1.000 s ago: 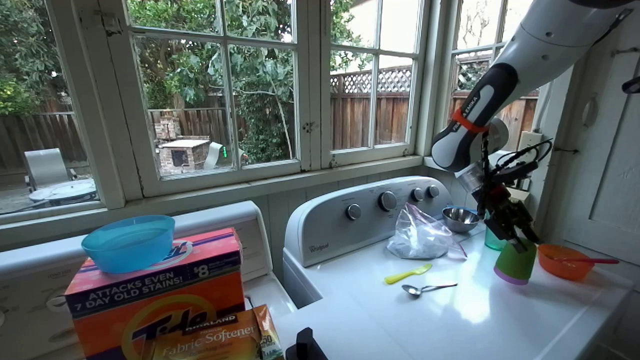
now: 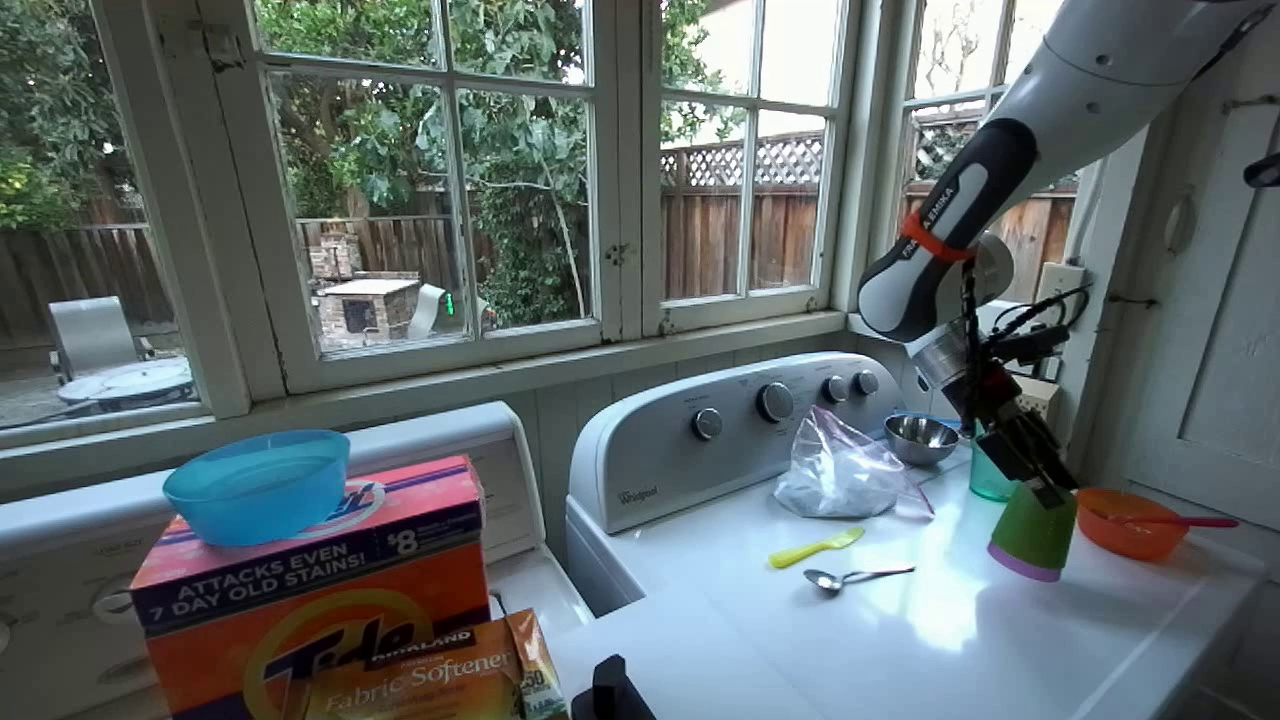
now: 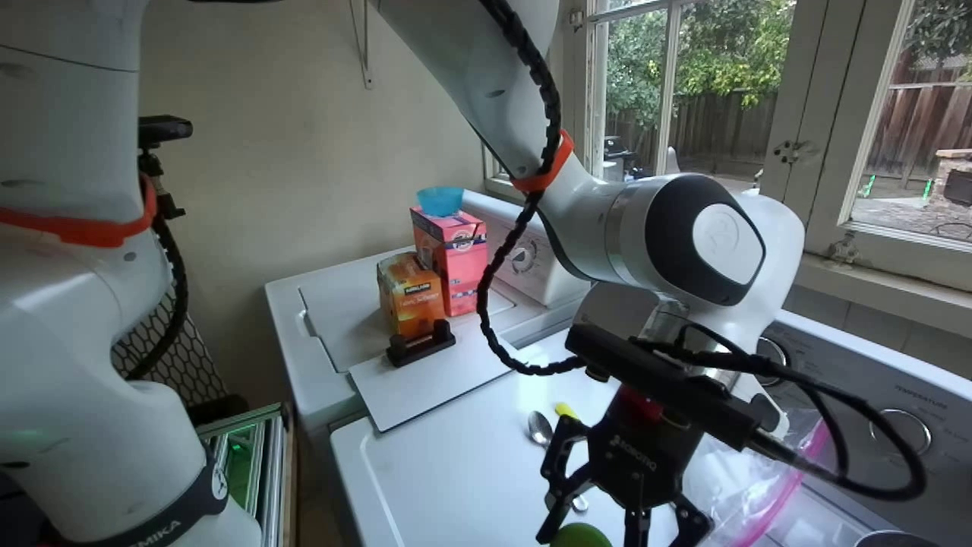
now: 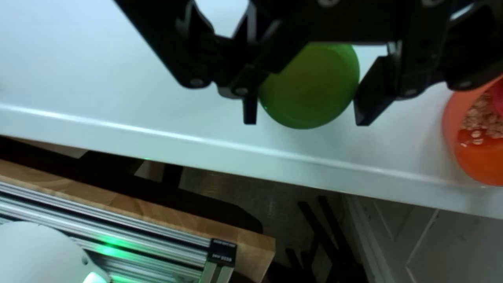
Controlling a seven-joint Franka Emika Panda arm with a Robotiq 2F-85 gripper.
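Note:
An upside-down green cup (image 2: 1034, 524) with a purple rim (image 2: 1026, 566) below it stands on the white washer top, close to the orange bowl. My gripper (image 2: 1056, 493) reaches down from above, its tips at the cup's upper end. In the wrist view, the round green cup base (image 4: 311, 89) lies between my gripper's (image 4: 305, 118) spread fingers, which stand close to either side of it. Whether either finger touches the cup is hard to tell. Only the top of the green cup (image 3: 580, 536) shows at the bottom of exterior view 2.
Right of the cup sits an orange bowl (image 2: 1125, 528) with a pink utensil (image 2: 1182, 521). A teal cup (image 2: 988, 470), steel bowl (image 2: 921, 437) and plastic bag (image 2: 840, 470) stand behind. A yellow utensil (image 2: 816, 548) and spoon (image 2: 857, 577) lie left. The washer's front edge runs close by.
Over the last second, my gripper has shifted slightly right and downward. The green cup and its purple rim also sit a little farther right and nearer the front.

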